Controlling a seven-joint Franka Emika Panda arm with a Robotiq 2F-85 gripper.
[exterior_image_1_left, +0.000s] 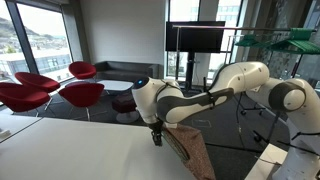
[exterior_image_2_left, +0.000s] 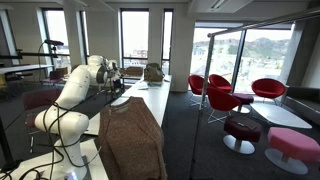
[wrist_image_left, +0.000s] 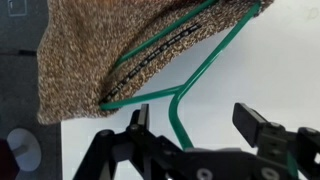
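Observation:
A brown knitted sweater (wrist_image_left: 130, 55) fills the upper left of the wrist view, with a green clothes hanger (wrist_image_left: 205, 68) lying in and over its neck opening. In exterior view 2 the sweater (exterior_image_2_left: 133, 135) is spread along the near end of the white table; in exterior view 1 part of the sweater (exterior_image_1_left: 198, 155) shows behind the arm. My gripper is open, its fingers wide apart. The hanger's hook runs into the space between them in the wrist view, but contact cannot be made out. Above the white table, beside the sweater, hangs the gripper (exterior_image_1_left: 156, 133).
A rail with several green hangers (exterior_image_1_left: 290, 42) stands at the upper right in exterior view 1. The white table (exterior_image_1_left: 80, 150) is bare to the left. On its far end in exterior view 2 sits a bag-like object (exterior_image_2_left: 153, 73). Red chairs (exterior_image_1_left: 80, 93) stand beyond.

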